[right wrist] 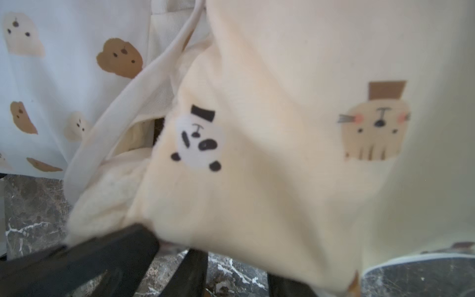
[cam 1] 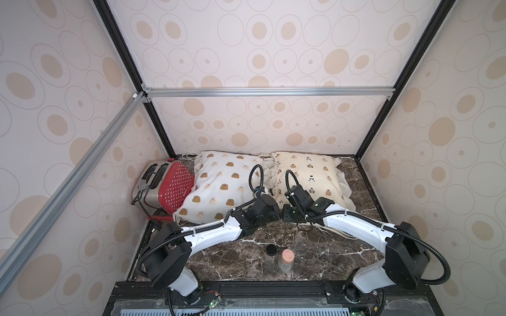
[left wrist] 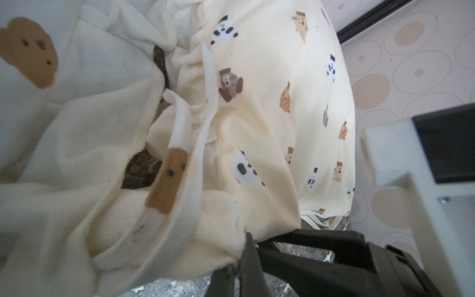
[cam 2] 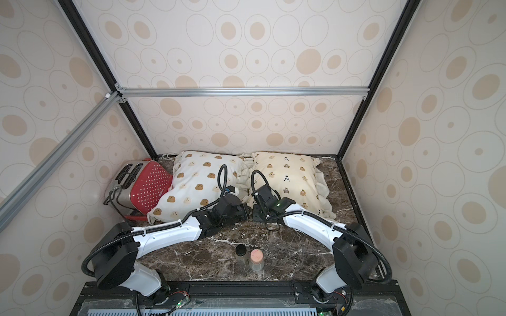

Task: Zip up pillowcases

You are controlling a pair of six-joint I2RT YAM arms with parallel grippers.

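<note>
The cream pillowcase with small animal prints (cam 1: 307, 166) lies on the right, its front left corner near both grippers. In the left wrist view my left gripper is shut at the lower edge of the cream cloth (left wrist: 267, 212). Whether cloth is pinched there cannot be made out. My right gripper stands open beneath the pillowcase's front edge (right wrist: 237, 242), close beside the left gripper. No zipper pull is clearly visible. A white pillowcase with brown prints (cam 1: 224, 173) rests on the left.
A red dotted toaster (cam 1: 176, 189) stands left of the white pillowcase. Two small jars, one with a black lid (cam 1: 271, 249) and one with a pink lid (cam 1: 287, 256), are on the dark marble table in front. Table space on either side of the jars is clear.
</note>
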